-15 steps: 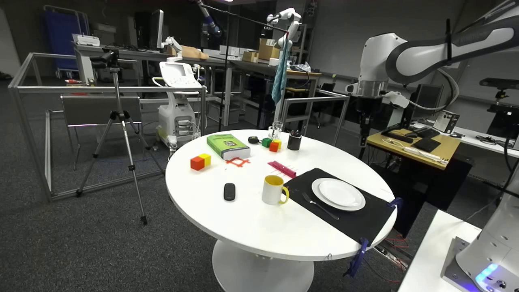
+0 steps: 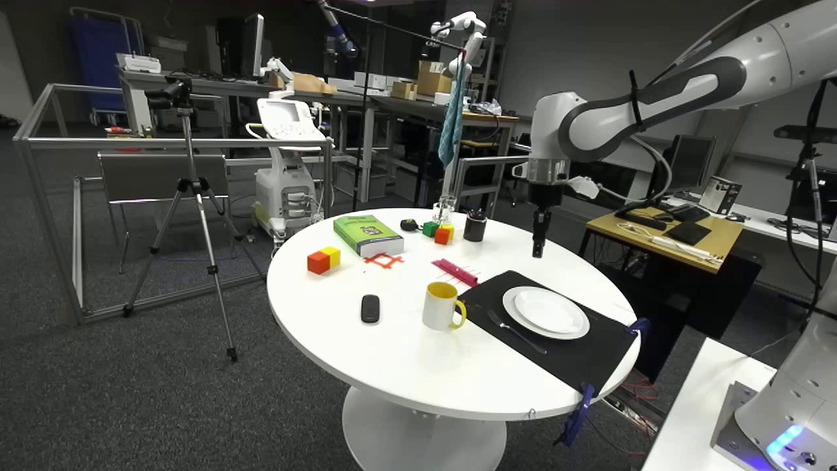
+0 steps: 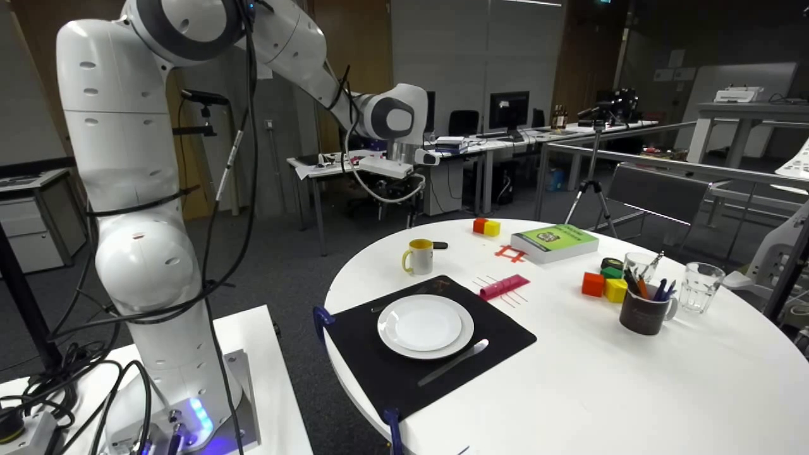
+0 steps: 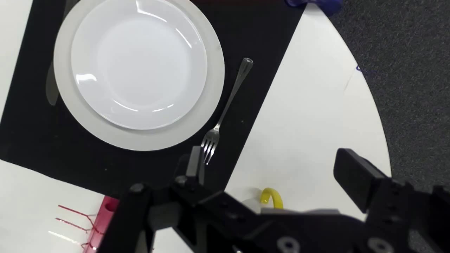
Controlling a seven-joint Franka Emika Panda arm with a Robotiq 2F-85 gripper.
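My gripper is open with nothing between its fingers, high above the round white table (image 2: 369,353). In the wrist view, the fork (image 4: 228,105) lies on the black placemat (image 4: 253,84), its tines near one fingertip in the picture. Two stacked white plates (image 4: 145,63) rest on the mat, with a knife (image 3: 453,363) on their other side. The white mug with a yellow handle (image 2: 440,306) stands beside the mat; in the wrist view the gripper covers most of it. A pink-red tube (image 2: 455,272) on thin legs lies near the mat's corner.
Farther off are a green book (image 2: 369,235), coloured blocks (image 2: 323,260), a dark pen mug (image 3: 644,309), a glass (image 3: 699,288) and a black mouse-like object (image 2: 370,309). Blue clamps (image 2: 579,415) grip the mat at the table edge. Much of the white tabletop is bare.
The arm has swung left in exterior view 1, bringing the gripper lower in the picture and in front of the table's far right side. Objects on the table look unmoved.
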